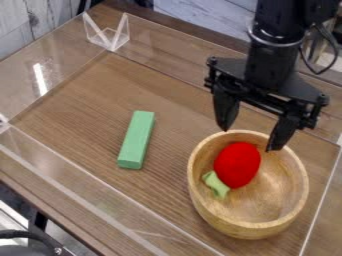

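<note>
My black gripper (253, 117) hangs open above the back of a round wooden bowl (285, 210), its two fingers pointing down and apart. In the bowl rest a red oval object (238, 164) and a small light green piece (215, 185) beside it, partly under the red one. A flat green bar (135, 139) lies on the wooden table to the left of the bowl.
A clear plastic item (107, 32) stands at the back left near the table's edge. The left and middle of the wooden table (80, 100) are mostly clear. Dark cables show at the lower left corner.
</note>
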